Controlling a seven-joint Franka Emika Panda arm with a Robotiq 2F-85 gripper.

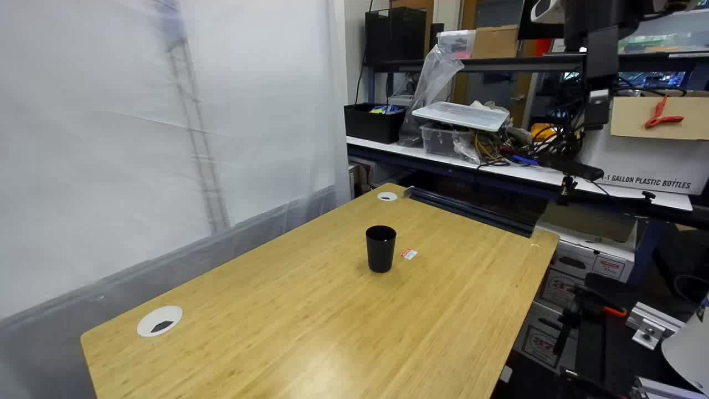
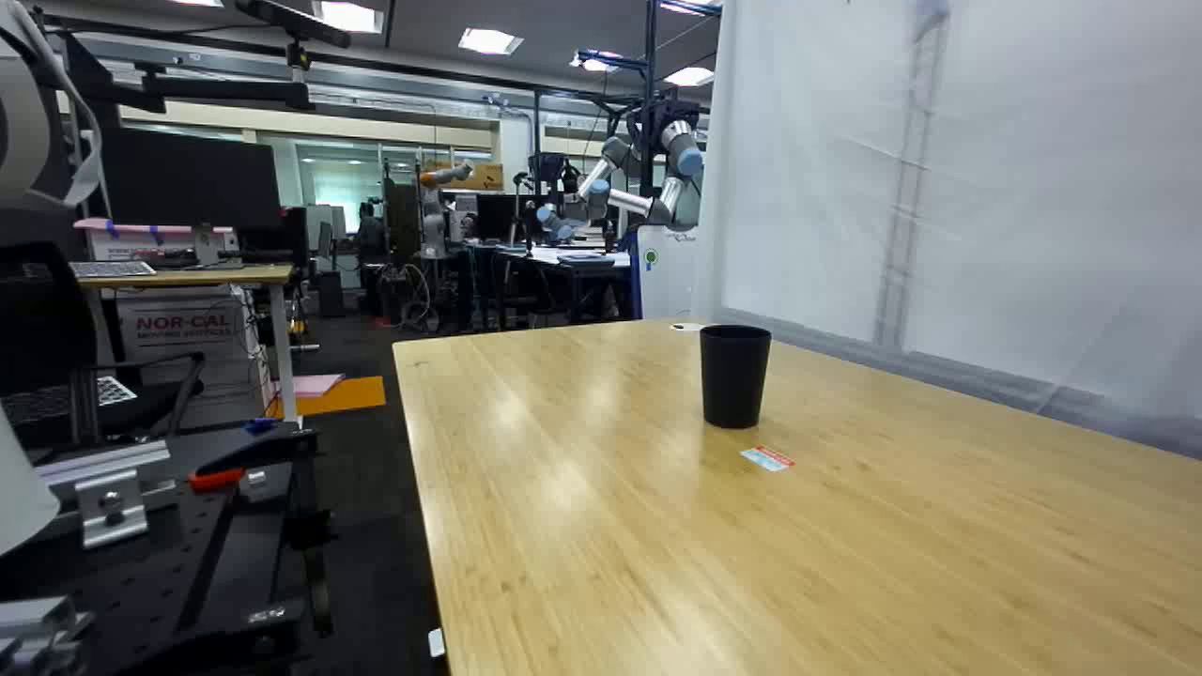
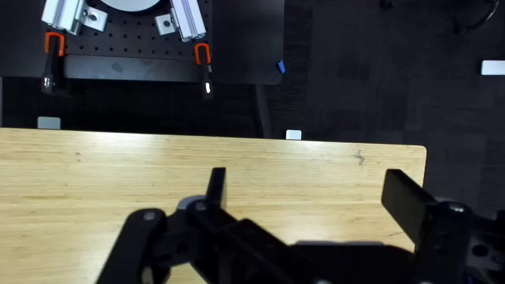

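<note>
A plain black cup (image 1: 380, 249) stands upright on the wooden table, its open mouth facing up; the second exterior view shows the same cup (image 2: 734, 377) toward the table's far part. Close beside it lies a small flat red, white and blue packet or label (image 1: 409, 254), also seen as a label (image 2: 767, 458) in the second exterior view. High over the table, my gripper is wide open, with only bare tabletop seen between its fingers. Neither cup nor label appears in the wrist view. A dark part of the arm hangs at the upper right of exterior view 1, well away from the cup.
Most of the wooden tabletop (image 1: 286, 292) is bare. Two white cable-hole rings, one being the near ring (image 1: 159, 320), sit along the curtain side. A translucent curtain (image 1: 166, 133) borders that side. Across a gap stands the black base table with orange-handled clamps (image 3: 202, 54).
</note>
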